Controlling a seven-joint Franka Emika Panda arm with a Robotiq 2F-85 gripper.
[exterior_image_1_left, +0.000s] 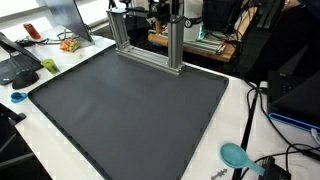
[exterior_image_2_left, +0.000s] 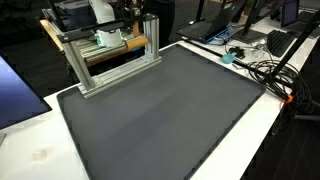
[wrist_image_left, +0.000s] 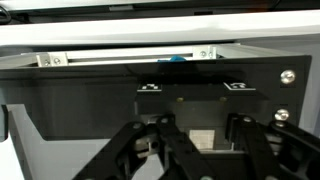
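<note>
In the wrist view my gripper faces a wide dark panel (wrist_image_left: 80, 92) with bright screws at its right end. Its fingers appear closed around a dark piece (wrist_image_left: 196, 102) in front of the panel; dark on dark, the exact contact is hard to make out. Exterior view 2 has the dark gripper area (exterior_image_2_left: 136, 12) over the aluminium frame (exterior_image_2_left: 110, 74) at the back edge of the grey mat, too small to tell finger detail. A bit of blue (wrist_image_left: 178, 58) peeks out behind the panel's upper edge.
The grey mat (exterior_image_1_left: 130, 105) is bare. A teal spoon-like item (exterior_image_1_left: 238, 157) lies at the front right in exterior view 1. A green cup (exterior_image_1_left: 49, 65) and tangled cables (exterior_image_1_left: 70, 42) occupy the left of the table.
</note>
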